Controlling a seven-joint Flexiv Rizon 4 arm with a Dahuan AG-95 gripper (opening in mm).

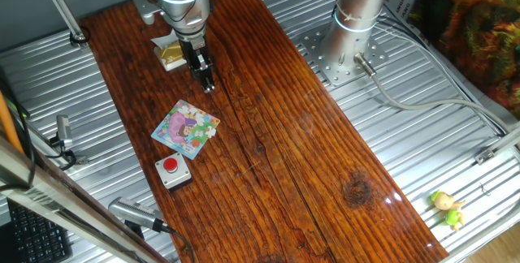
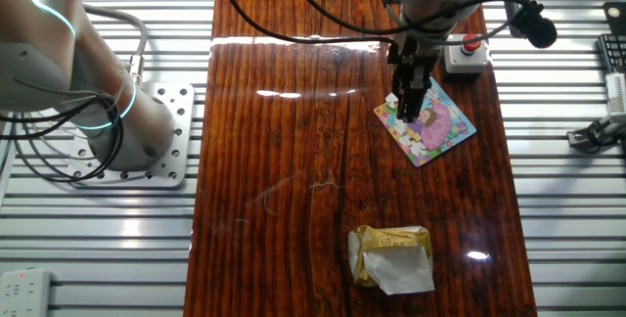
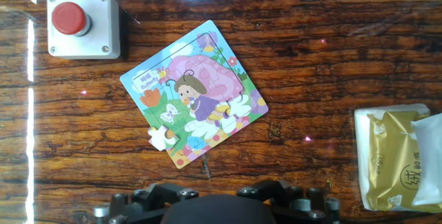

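A square butterfly puzzle [image 3: 197, 92] with a girl in a purple dress lies flat on the wooden table. At its lower left edge, a white jigsaw-shaped piece [image 3: 160, 138] juts past the border. Another whitish jigsaw shape [image 3: 239, 105] shows near the right edge; whether it lies loose on top or sits in the picture, I cannot tell. My gripper [image 1: 208, 89] hangs above the table, pointing down, between the puzzle and a gold-and-white packet [image 2: 391, 258]. In the wrist view its fingers [image 3: 185, 193] stand apart at the bottom edge, with nothing seen between them.
A white box with a red push button [image 3: 70, 20] stands close beside the puzzle. The packet rests well in from the table's edge. Most of the wooden table [image 1: 276, 149] is bare. A small green-and-orange toy [image 1: 448, 208] lies off the table on the metal slats.
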